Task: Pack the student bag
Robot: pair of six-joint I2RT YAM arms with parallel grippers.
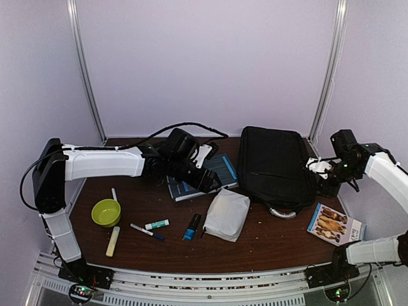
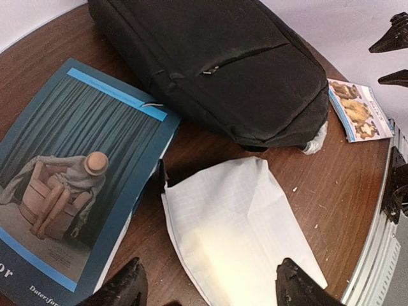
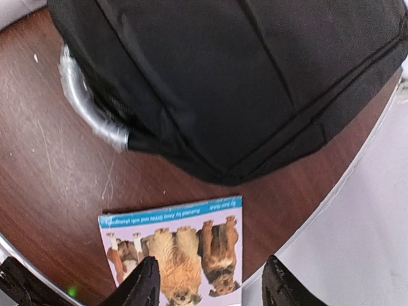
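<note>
The black bag (image 1: pixel 274 162) lies at the back right, its silver handle (image 3: pixel 95 108) toward the front. My left gripper (image 1: pixel 207 182) hovers over the edge of the dark blue book (image 2: pixel 76 178), fingers apart with nothing between them, near the white pouch (image 1: pixel 226 213). My right gripper (image 1: pixel 331 185) is right of the bag, above the picture book (image 3: pixel 172 255), fingers apart and empty.
A green bowl (image 1: pixel 106 211), pen (image 1: pixel 143 231), glue stick (image 1: pixel 157 224), blue marker (image 1: pixel 191 226) and cream stick (image 1: pixel 113 241) lie on the left and front of the table (image 1: pixel 153 252). Walls border the back and sides.
</note>
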